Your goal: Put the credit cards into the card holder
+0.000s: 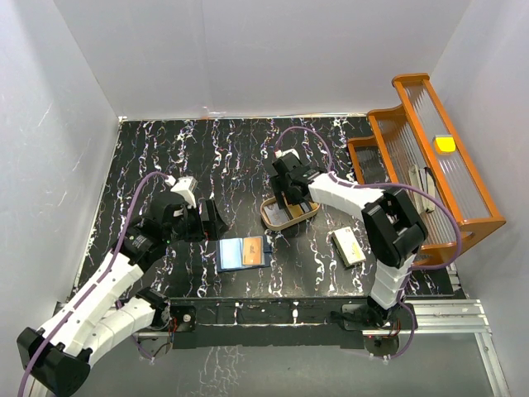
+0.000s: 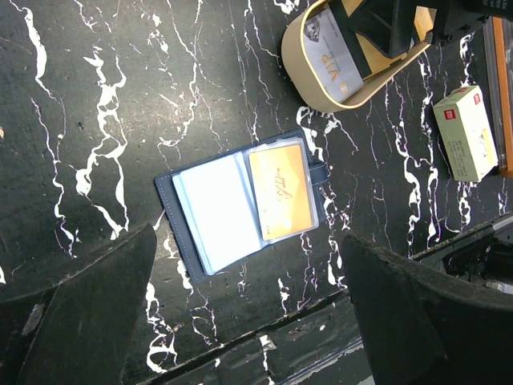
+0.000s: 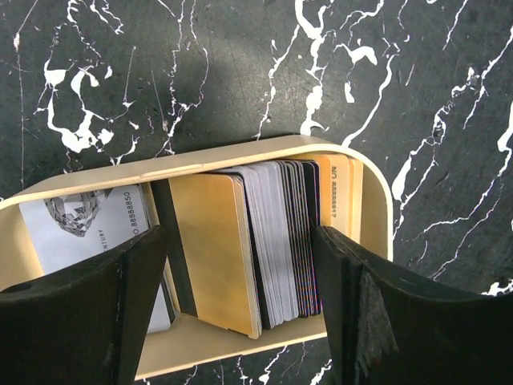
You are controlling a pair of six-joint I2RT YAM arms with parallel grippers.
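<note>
The card holder, a dark blue wallet with clear sleeves and an orange card, lies open below my left gripper, which is open and empty. A beige box holds upright cards, gold, silver and black, plus a grey card. My right gripper is open over this box, its fingertips either side of the gold and silver stack; whether they touch the cards I cannot tell.
A small cream box lies right of the card box. A wooden rack stands at the right. The table's left and back are clear.
</note>
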